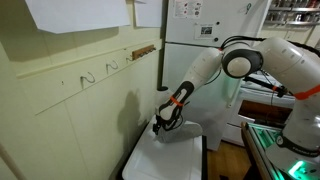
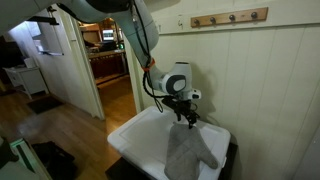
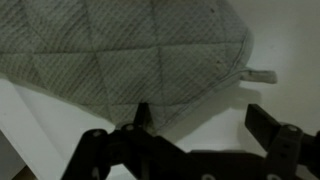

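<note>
A grey quilted cloth [image 2: 190,150], like a pot holder, lies flat on the white tabletop [image 2: 140,135]. A small hanging loop [image 3: 262,76] sticks out from one of its corners. My gripper is open, with nothing held between its fingers. In the wrist view the left finger [image 3: 141,115] overlaps the cloth's edge, while the right one is over bare white surface beyond the loop. In exterior view 2 the gripper [image 2: 187,117] hangs low at the cloth's far end; whether it touches cannot be told.
Wall hooks [image 1: 112,66] are mounted above the table, and a peg rail [image 2: 230,17] shows in exterior view 2. A white refrigerator [image 1: 190,75] stands behind the arm. The tabletop's near part [image 1: 150,162] is clear.
</note>
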